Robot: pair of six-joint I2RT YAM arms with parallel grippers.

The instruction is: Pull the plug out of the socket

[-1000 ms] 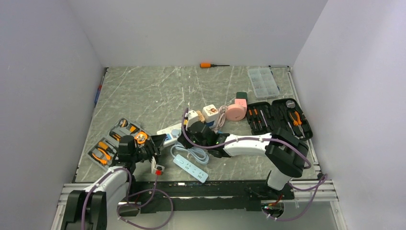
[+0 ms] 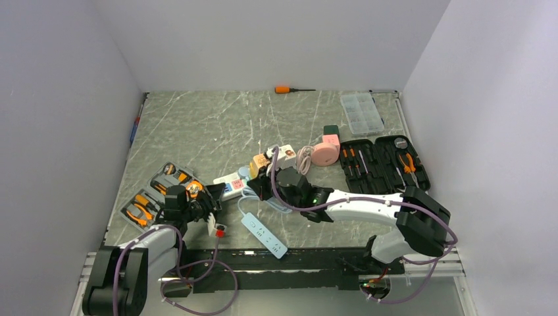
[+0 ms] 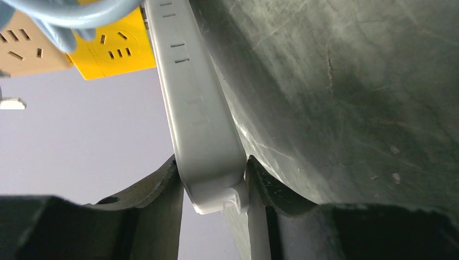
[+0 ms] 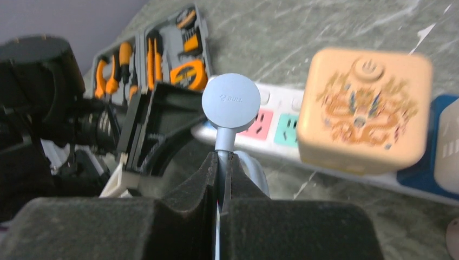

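My left gripper (image 2: pixel 214 196) is shut on the end of the white power strip (image 3: pixel 203 108), which lies along the table with pink and green sockets (image 4: pixel 258 122) showing. My right gripper is shut on a light-blue plug (image 4: pixel 230 100) marked BULL, held upright by its narrow neck in front of the strip, its cord hanging down. Whether the plug touches the strip cannot be told; no prongs show. A peach dragon-print adapter (image 4: pixel 364 108) and a yellow adapter (image 3: pixel 112 49) sit on the strip.
A grey tool case (image 2: pixel 138 212) is at the left, a black one (image 2: pixel 368 168) and clear box (image 2: pixel 362 113) at the right. A light-blue strip (image 2: pixel 263 234) lies at the front. The back of the table is mostly clear.
My right arm has moved rightward in the top view, carrying the light-blue plug away from its earlier place over the strip; the blue cord shifted. The left arm has barely moved.
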